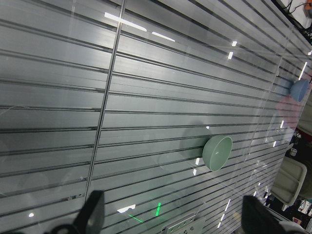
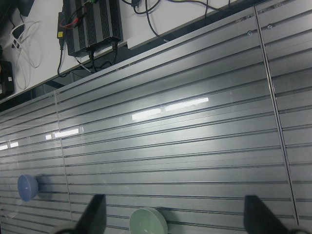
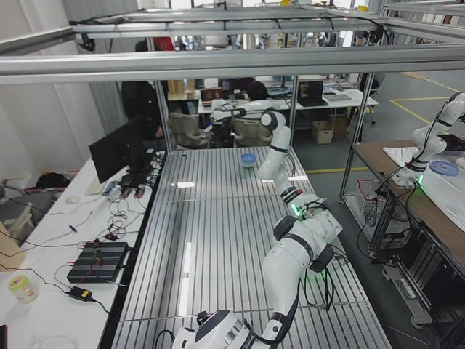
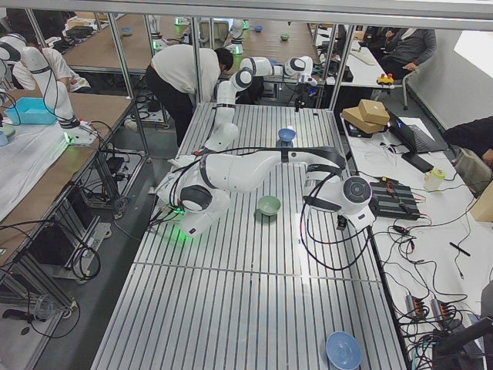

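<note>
A blue bowl [image 3: 248, 158] sits near the far end of the slatted table, with a white arm's raised end above it. The camera right view shows a green bowl [image 4: 269, 205] mid-table and blue bowls at the back [image 4: 286, 134] and front right [image 4: 343, 351]. My left gripper is open above the table, with the green bowl [image 1: 217, 153] and a blue bowl [image 1: 299, 90] in sight. My right gripper is also open, with a green bowl [image 2: 147, 222] low between its fingers' outlines, apparently below them, and a blue bowl [image 2: 28, 187] to the left.
A white desk [image 3: 43, 305] with monitor, black boxes and cables runs along one side. Metal frame posts [image 3: 363, 109] border the table. Much of the slatted surface [image 3: 196, 247] is clear. A person stands behind the desk in the camera left view.
</note>
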